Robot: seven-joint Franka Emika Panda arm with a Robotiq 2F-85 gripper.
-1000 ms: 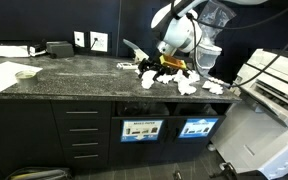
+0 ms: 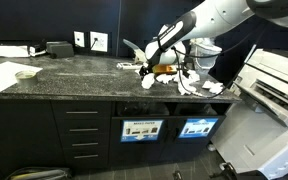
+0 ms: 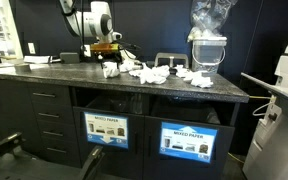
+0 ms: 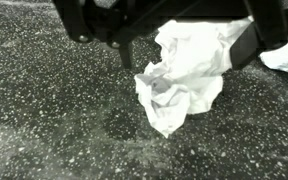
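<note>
A crumpled white paper (image 4: 187, 80) lies on the dark speckled counter in the wrist view. My gripper is open above it, one dark finger (image 4: 124, 52) to the left and the other (image 4: 246, 46) to the right of the paper. The paper's upper part is hidden behind the gripper body. In exterior view 1 the gripper (image 2: 165, 77) is low over the counter among the crumpled papers. Exterior view 2 has the gripper (image 3: 105, 62) close to a crumpled paper (image 3: 111, 70) near the counter's left part.
More crumpled papers (image 3: 156, 74) are scattered over the counter to the right. A clear plastic bin (image 3: 208, 53) stands behind them. Bins labelled "mixed paper (image 3: 188, 140)" sit under the counter. On the left of exterior view 1 is a roll of tape, with white paper and dark cases lying around it.
My arm has come down and leans lower toward the right in exterior view 1, with its gripper nearer the papers. The papers show no clear movement.
</note>
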